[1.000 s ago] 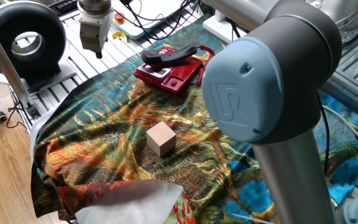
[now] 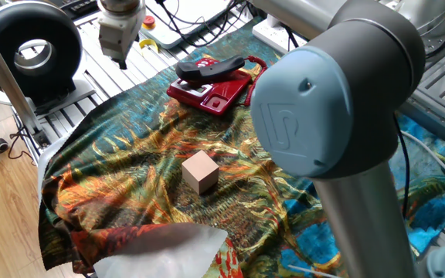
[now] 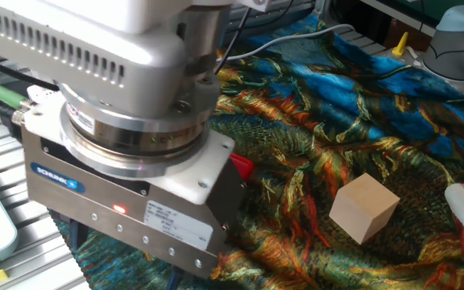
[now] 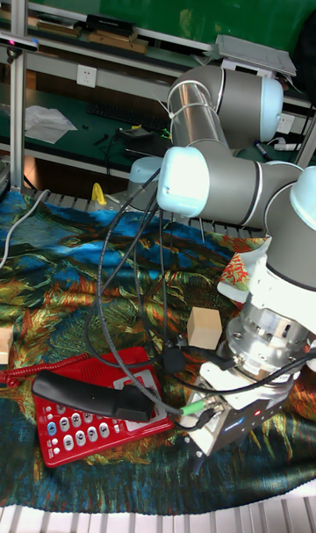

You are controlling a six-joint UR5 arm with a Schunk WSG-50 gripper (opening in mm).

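A plain wooden cube point(image 2: 200, 174) rests on the patterned cloth near its middle; it also shows in the second view as a cube point(image 3: 364, 208) with nothing touching it. A red telephone point(image 2: 224, 101) lies farther back, its black handset point(image 2: 209, 69) across it. My gripper point(image 3: 126, 258) hangs over the cloth's edge, well apart from the cube. Its two dark fingers point(image 3: 77, 234) stand far apart below the metal body, with the right one's tip cut off by the frame. Nothing shows between them. The third view has the gripper to the right of the phone point(image 4: 66, 449).
The thick arm link point(image 2: 304, 112) covers much of the first view's right side. Cables point(image 4: 117, 270) loop above the phone. A pale translucent sheet point(image 2: 164, 255) lies at the cloth's near edge. Bare cloth surrounds the cube.
My gripper has shifted and turned very slightly at the top left of the first view. Cube and telephone stay in place.
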